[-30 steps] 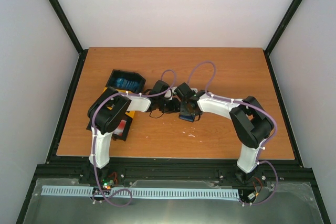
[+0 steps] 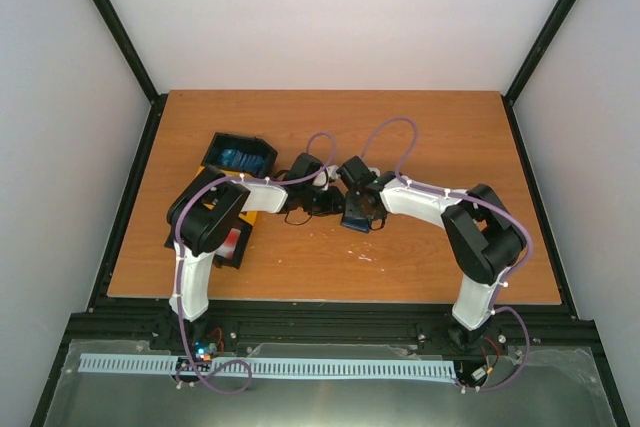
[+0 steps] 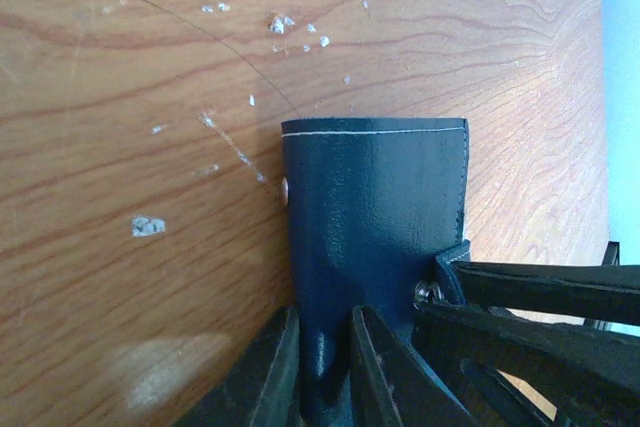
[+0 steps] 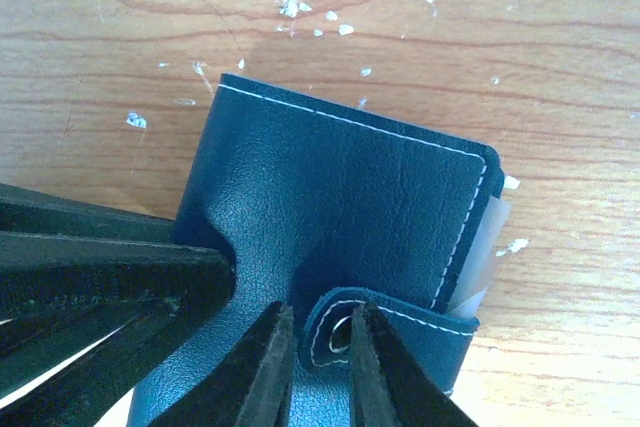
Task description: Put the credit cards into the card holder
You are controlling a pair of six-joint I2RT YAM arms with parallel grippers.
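Note:
The dark blue card holder (image 2: 355, 223) lies on the table between my two grippers. Its stitched cover (image 4: 340, 177) shows in the right wrist view, with a translucent whitish edge (image 4: 482, 252) sticking out at the right side. My left gripper is shut on the holder's left edge. A strap (image 4: 415, 319) with a metal snap (image 4: 342, 335) wraps over from the right side. The right gripper is shut, its tips at the strap's end; I cannot tell whether the strap is pinched. No separate credit card can be made out.
On the table's left, partly under the left arm, stands a black and yellow container (image 2: 223, 139) with blue and red-white contents. The two grippers nearly touch over the holder. The table (image 2: 440, 137) is clear behind and to the right.
My right arm has shifted very slightly to the right in the top view since about a second ago. The left arm and the holder look unmoved.

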